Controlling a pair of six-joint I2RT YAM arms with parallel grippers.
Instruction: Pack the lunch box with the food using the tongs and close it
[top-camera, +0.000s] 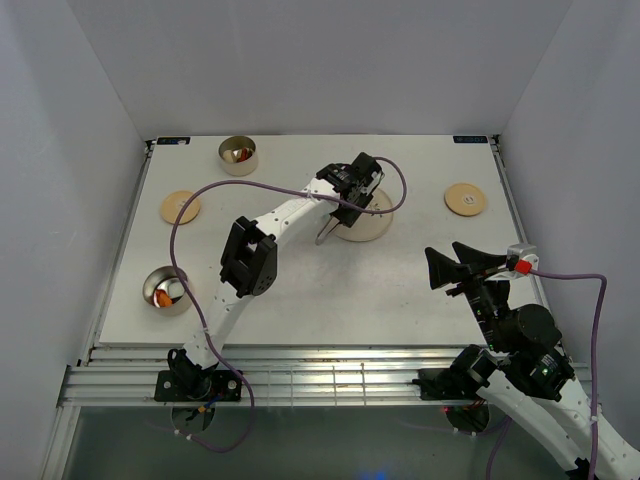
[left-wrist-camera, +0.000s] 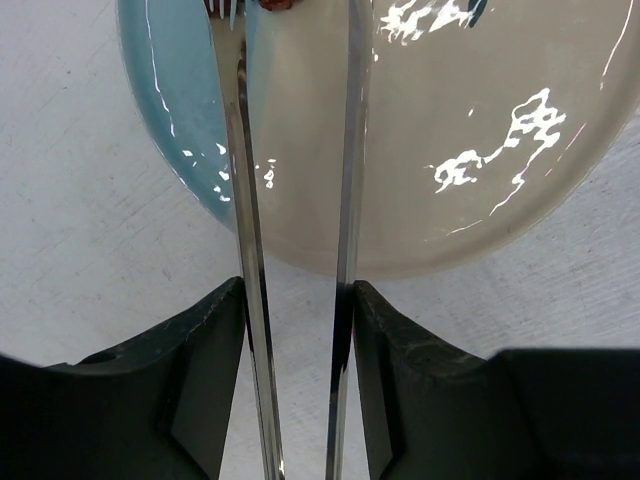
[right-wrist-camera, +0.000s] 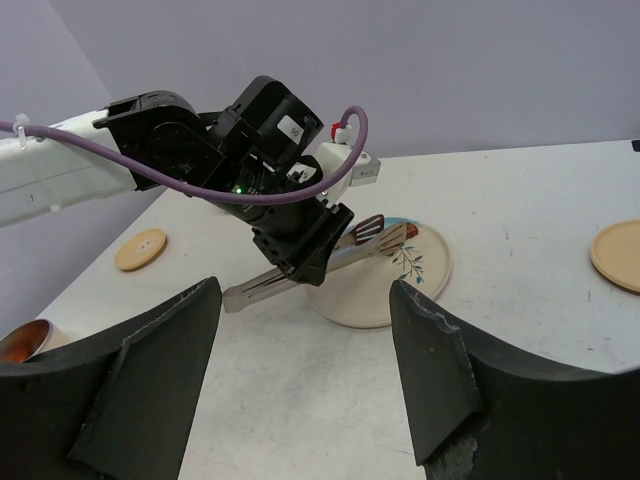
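Observation:
My left gripper is shut around the two metal arms of a pair of tongs (left-wrist-camera: 352, 160), which stand a little apart between its fingers. Beneath them lies a round beige plate (top-camera: 372, 228) with a blue edge and a leaf pattern. At the tongs' far end, a small reddish-brown food piece (left-wrist-camera: 277, 4) shows at the top edge of the left wrist view; whether the tips pinch it cannot be made out. Over the front right corner, my right gripper (top-camera: 456, 268) stands open, its fingers (right-wrist-camera: 150, 375) wide apart with nothing between them.
A round container (top-camera: 229, 165) with food stands at the back left; a metal one (top-camera: 149, 290) holding orange food is at the front left. Round wooden lids lie at the left (top-camera: 180, 207) and right (top-camera: 465, 199). The front middle of the table is clear.

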